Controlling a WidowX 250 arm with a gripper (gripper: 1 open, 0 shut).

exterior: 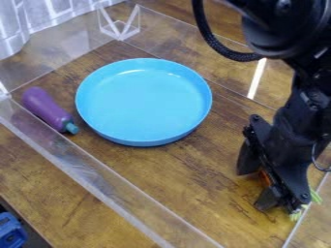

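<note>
My black gripper (258,174) is low over the wooden tabletop at the right, fingers pointing down. An orange object with green bits (296,208) lies under and beside the fingers, mostly hidden by them; whether it is held cannot be told. A blue plate (143,102) sits in the upper middle, left of the gripper. A purple eggplant-like object (48,109) with a teal tip lies at the left.
Clear plastic walls (116,194) border the work area. A blue item (8,232) is at the lower left edge. The wood below the plate (168,174) is clear.
</note>
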